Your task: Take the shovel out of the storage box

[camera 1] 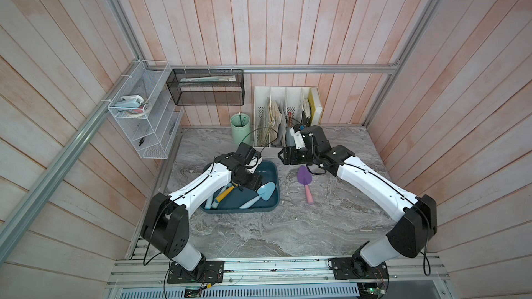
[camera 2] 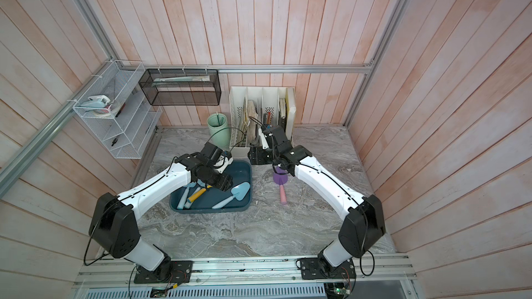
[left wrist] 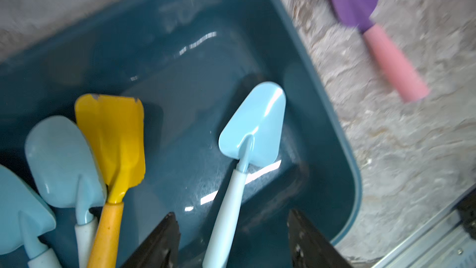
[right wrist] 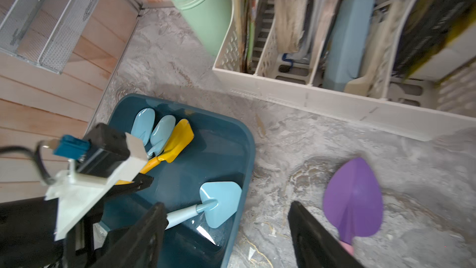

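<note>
In the dark teal storage box (camera 1: pixel 270 206) several shovels lie flat. A light blue pointed shovel (left wrist: pixel 257 124) is alone on the right side of the box floor. To its left are a yellow shovel (left wrist: pixel 113 141) and two blue rounded ones (left wrist: pixel 64 163). My left gripper hovers over the box, its parted fingers on either side of the blue shovel's pale handle, nothing held. On the table right of the box rests a purple shovel with a pink handle (right wrist: pixel 354 201). My right gripper is open and empty, above the table between box and purple shovel.
A white file rack (right wrist: pixel 307 94) full of papers stands behind, beside a green cup (camera 1: pixel 240 128). Wire baskets (camera 1: pixel 206 87) hang on the back and left walls. The table (camera 1: pixel 343 227) is otherwise clear in front and at right.
</note>
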